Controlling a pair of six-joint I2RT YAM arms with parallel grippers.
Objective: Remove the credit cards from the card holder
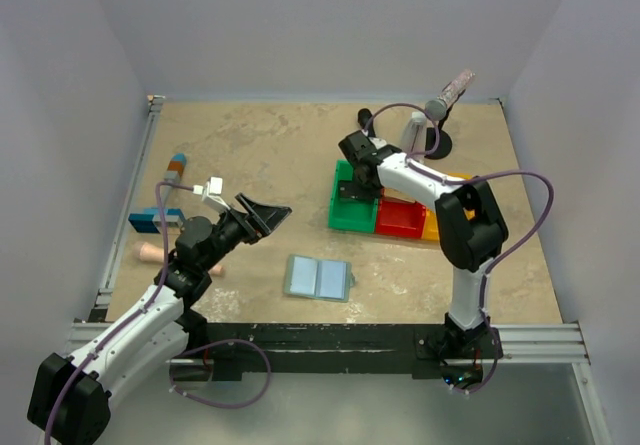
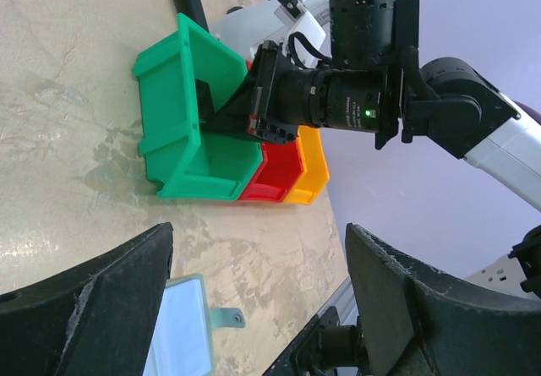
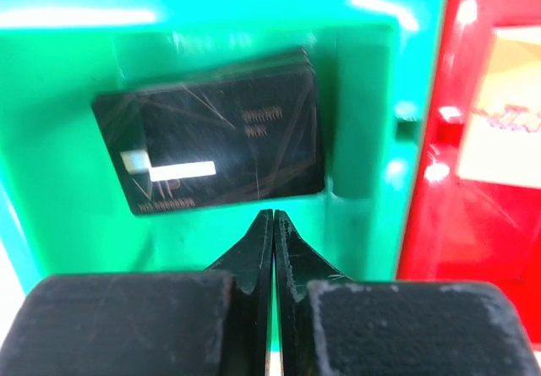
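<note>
A stack of black cards (image 3: 228, 139) lies flat inside the green bin (image 3: 355, 131), slightly tilted in the right wrist view. Just below the cards' lower edge in that view, my right gripper is shut, with nothing showing between its fingertips. The card holder (image 1: 318, 278) rests open on the table, its two pale blue pages face up; part of it (image 2: 179, 329) also shows low in the left wrist view. My left gripper (image 1: 277, 222) stands apart from everything, up and left of the card holder, its fingers spread and the gap empty.
Right of the green bin are a red bin (image 1: 400, 219) and a yellow bin (image 2: 313, 169). Blue and orange blocks (image 1: 158, 220) lie at the far left. A dark stand (image 1: 438, 143) holds a tilted tube at the back right. The back left of the table is clear.
</note>
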